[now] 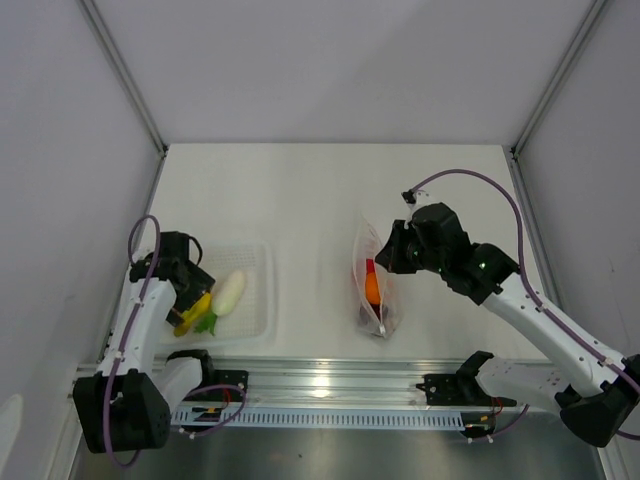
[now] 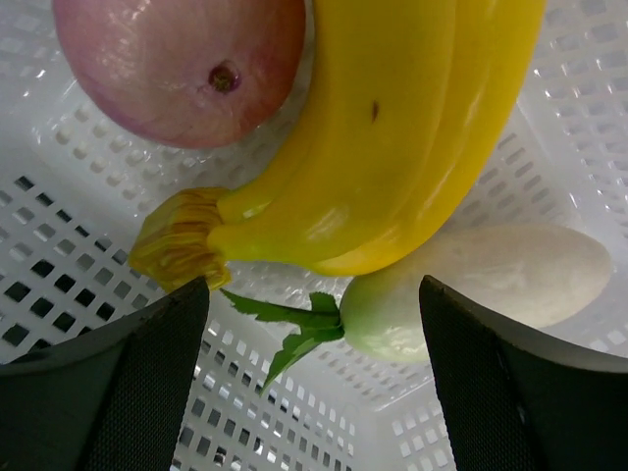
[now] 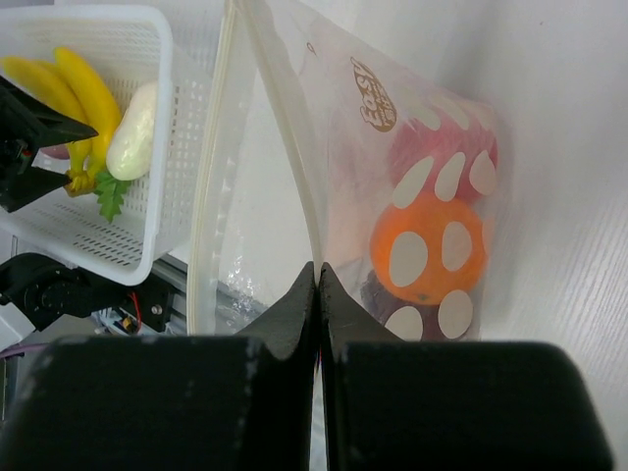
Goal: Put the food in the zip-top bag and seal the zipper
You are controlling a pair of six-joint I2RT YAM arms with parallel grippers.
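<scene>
The clear zip top bag stands on the table with a red item, an orange and a dark item inside. My right gripper is shut on the rim of the bag, which runs into its fingertips. At the left, my left gripper reaches down into the white basket, part open. Yellow bananas lie just ahead of its fingers, touching a white radish with green leaves. A pinkish onion sits beside the bananas. Nothing is gripped by the left fingers.
The table is clear between basket and bag and along the back. Basket walls surround the left gripper closely. A metal rail runs along the front edge.
</scene>
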